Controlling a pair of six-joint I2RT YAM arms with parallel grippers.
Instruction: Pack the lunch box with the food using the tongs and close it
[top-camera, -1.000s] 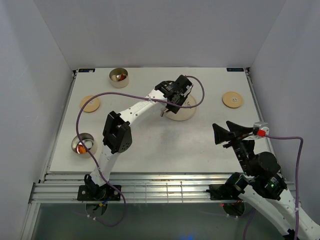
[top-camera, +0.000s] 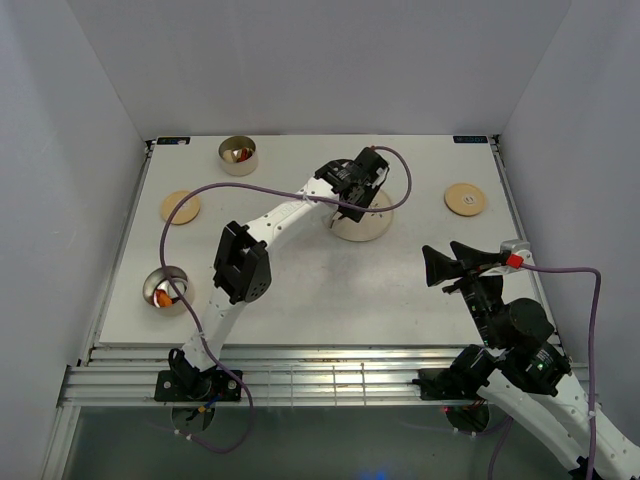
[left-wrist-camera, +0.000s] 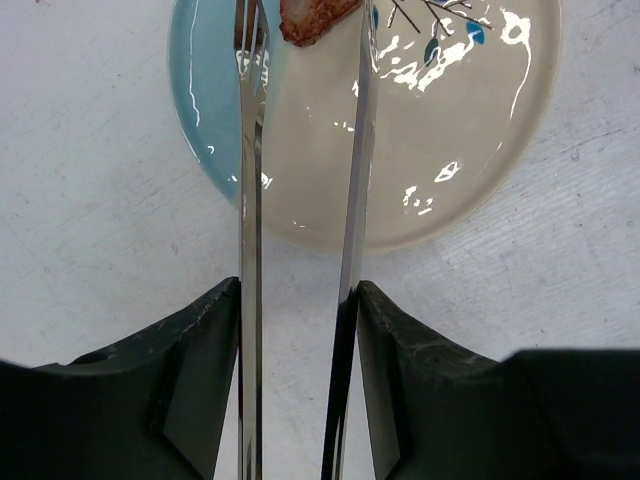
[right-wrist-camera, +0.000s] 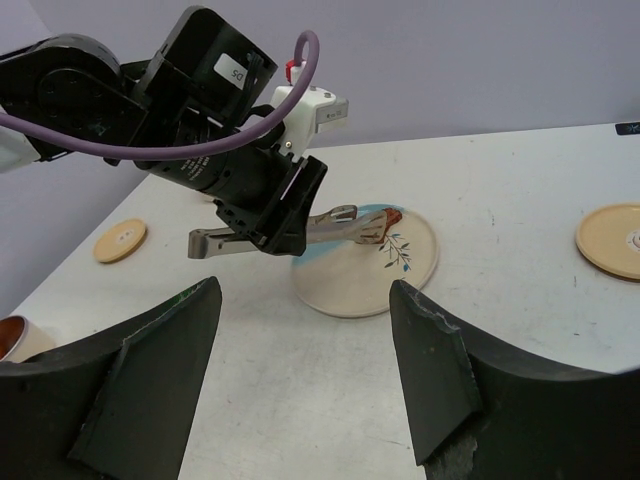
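Note:
Metal tongs (left-wrist-camera: 352, 215) are gripped across their two long arms by my left gripper. Their far ends reach over a round cream plate with a blue side (left-wrist-camera: 400, 225). A browned piece of food (left-wrist-camera: 318, 18) shows between the tong arms at the top of the left wrist view. In the right wrist view the food (right-wrist-camera: 393, 215) is at the tongs' tips, low over the plate; whether it touches the plate I cannot tell. My right gripper (top-camera: 446, 263) stands open and empty at the right front, its fingers (right-wrist-camera: 165, 355) wide apart.
Two round containers hold colourful items: one at the back left (top-camera: 238, 170), one at the front left (top-camera: 150, 300). Flat round discs lie at the left (top-camera: 180, 207) and right (top-camera: 465, 199). The middle front of the table is clear.
My left gripper has shifted slightly to the right over the plate, tongs still in its grip. The right arm has moved slightly to the left.

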